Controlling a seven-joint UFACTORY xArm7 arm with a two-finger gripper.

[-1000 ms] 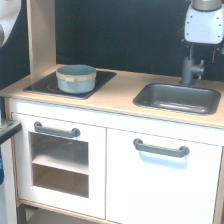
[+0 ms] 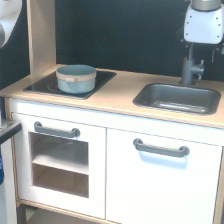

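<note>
A teal pot with a beige rim [image 2: 76,81] sits on the black cooktop [image 2: 44,85] of a toy kitchen. At the upper right edge hangs a white robot part [image 2: 203,24], cut off by the frame, with small dark pieces below it above the faucet [image 2: 188,71]; whether these are fingers, and their state, is unclear. Another white part [image 2: 5,22] shows at the upper left edge.
A grey sink [image 2: 176,97] is set into the wooden counter [image 2: 123,92]. Below are a glass-fronted door [image 2: 62,130] and a plain white door [image 2: 160,180], both shut. The counter between cooktop and sink is clear.
</note>
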